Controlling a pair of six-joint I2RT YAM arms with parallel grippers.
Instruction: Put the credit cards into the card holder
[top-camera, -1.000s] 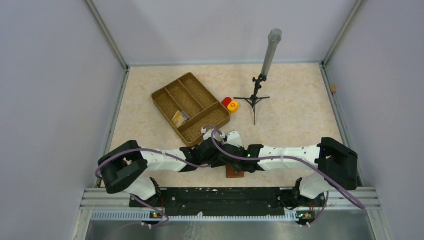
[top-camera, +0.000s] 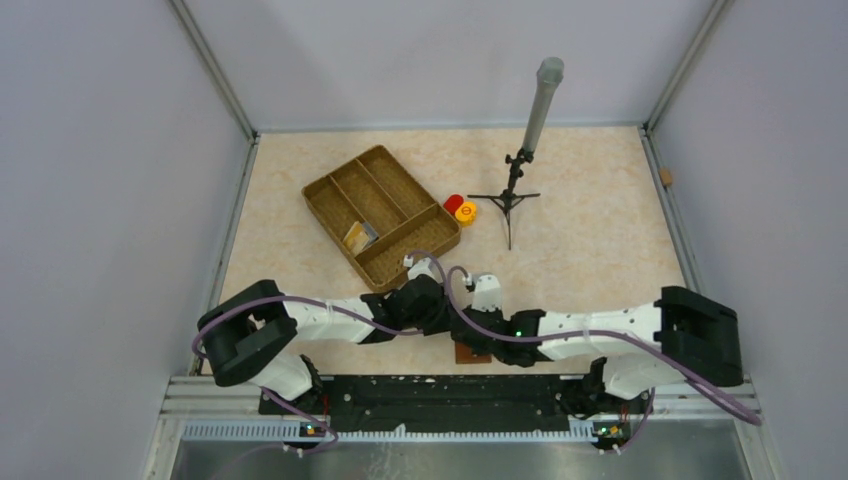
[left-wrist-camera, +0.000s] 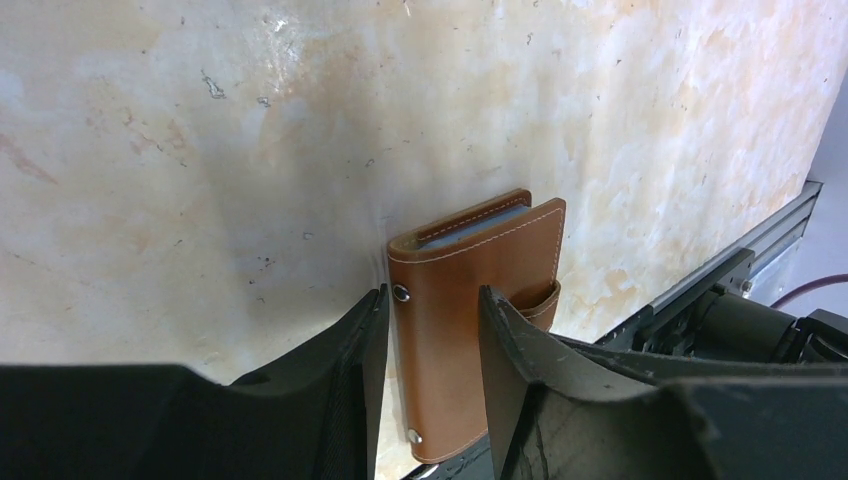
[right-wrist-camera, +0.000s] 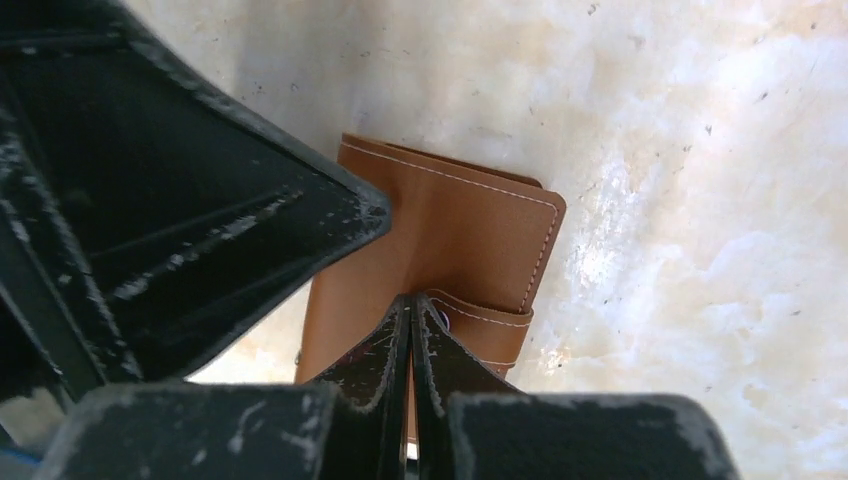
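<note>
The brown leather card holder (left-wrist-camera: 450, 330) lies near the table's front edge, its upper opening showing a pale lining or insert (left-wrist-camera: 472, 230). My left gripper is partly open, its fingers apart over the holder; whether they touch it is unclear. One dark left finger (right-wrist-camera: 345, 215) crosses the holder's upper left side in the right wrist view. With its fingertips together at the holder's closing strap (right-wrist-camera: 490, 335), my right gripper is shut, and nothing clearly shows between them. Several cards (top-camera: 359, 237) appear to lie in a compartment of the woven tray (top-camera: 322, 212).
A red object (top-camera: 453, 204) and a yellow one (top-camera: 466, 213) sit beside the tray's right corner. Behind and to the right stands a small tripod (top-camera: 507, 195) with a grey post. Both arms meet closely over the holder. The right side of the table is clear.
Compared with about a second ago, my right arm has moved right and toward the front edge. The holder has shifted slightly the same way. My left arm has stayed almost still.
</note>
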